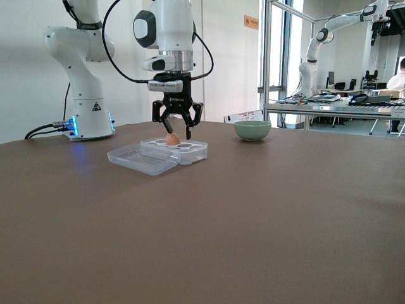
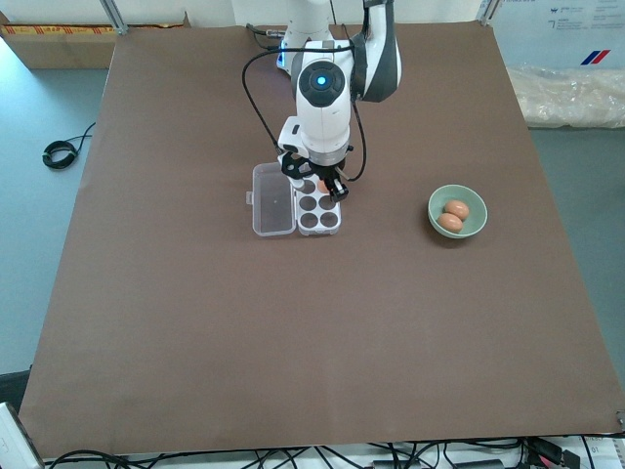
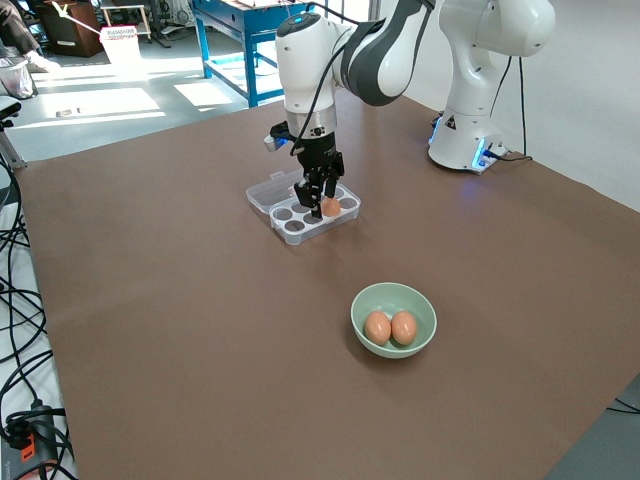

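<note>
My black gripper (image 1: 178,128) hangs just over a clear plastic egg box (image 2: 317,221) whose lid (image 2: 273,199) lies open beside its tray of round holes. Its fingers stand apart around and above one brown egg (image 1: 173,140) in the tray, also seen in the right view beside the fingertips. Whether they touch the egg I cannot tell. A pale green bowl (image 3: 393,296) holds two brown eggs (image 3: 404,328), apart from the box on the table.
The brown table (image 2: 312,332) is clear in front of the box and around the bowl. The arm's white base (image 3: 460,145) stands at the back, with cables nearby; more cables lie beyond the table edge.
</note>
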